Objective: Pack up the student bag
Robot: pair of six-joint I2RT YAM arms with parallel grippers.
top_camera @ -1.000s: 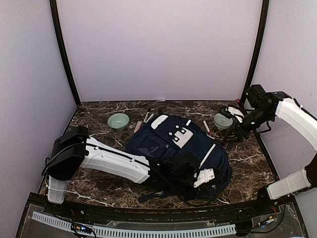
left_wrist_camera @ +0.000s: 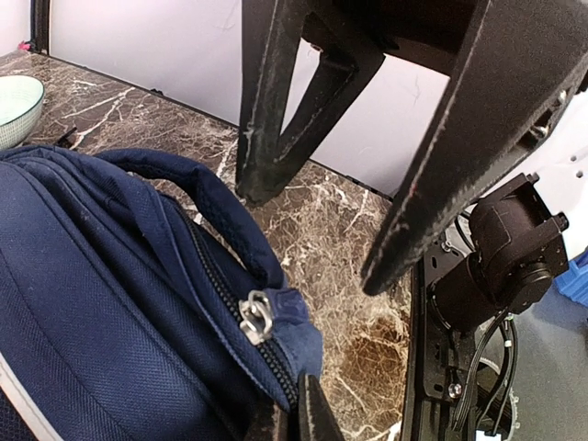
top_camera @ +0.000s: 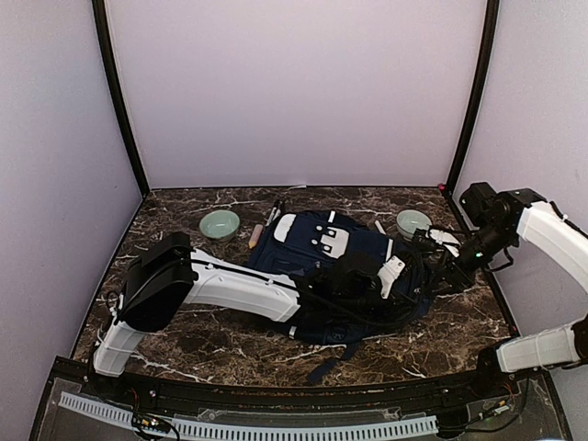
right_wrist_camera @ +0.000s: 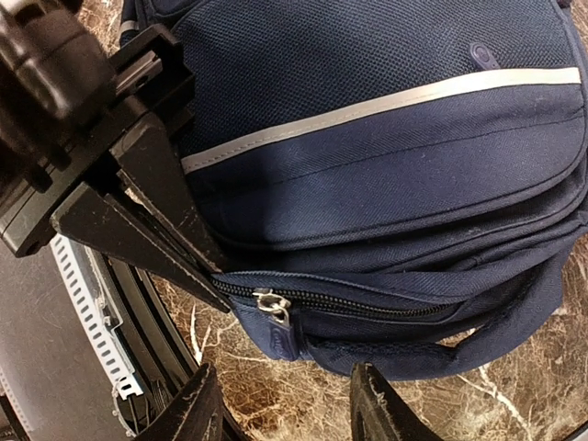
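The navy backpack (top_camera: 294, 234) lies on the dark marble table, its cartoon-face patch upward. Its zipper runs along one edge, with a silver zipper pull (left_wrist_camera: 256, 317) close to the zipper's end. There, my left gripper is shut on a thin fold of the bag's edge, as the right wrist view shows too. My right gripper is open beside that same corner, its two fingers apart with nothing between them. The zipper pull (right_wrist_camera: 273, 303) and its dark fabric tab (right_wrist_camera: 283, 338) lie just ahead of it, untouched.
A pale green bowl (top_camera: 220, 225) stands at the back left and another bowl (top_camera: 412, 222) at the back right. Pen-like items and a pinkish stick (top_camera: 255, 237) lie behind the bag. Bare marble (top_camera: 197, 344) shows at the front left.
The left gripper has moved right and away from the front edge, and the bag's near right end has shifted and bunched with it. The right gripper has come down toward that corner.
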